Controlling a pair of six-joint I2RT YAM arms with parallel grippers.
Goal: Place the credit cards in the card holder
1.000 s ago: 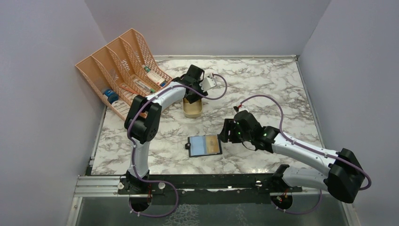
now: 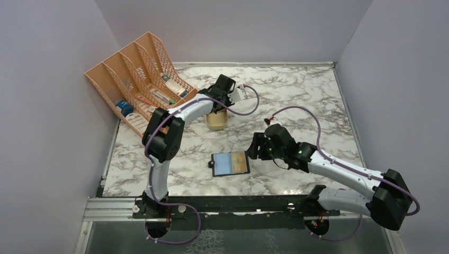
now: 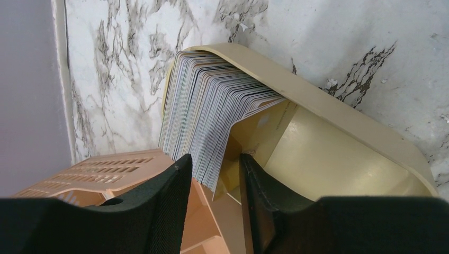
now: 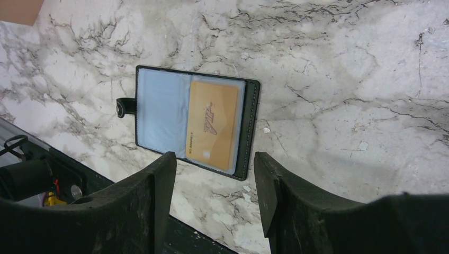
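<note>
A cream box holds a tight stack of cards at one end, the front one gold. My left gripper is over the box, fingers apart, one fingertip by the front gold card; whether it touches is unclear. The black card holder lies open near the front of the table, with blue sleeves and a gold card in the right sleeve. My right gripper stands open just right of the holder, nothing between its fingers.
A peach divided organizer with several tubes and bottles stands at back left, close beside the box. The right and back right of the marble table are clear.
Since a second ago my left gripper has shifted slightly to the right over the box. The right arm has moved very slightly; the holder is unchanged.
</note>
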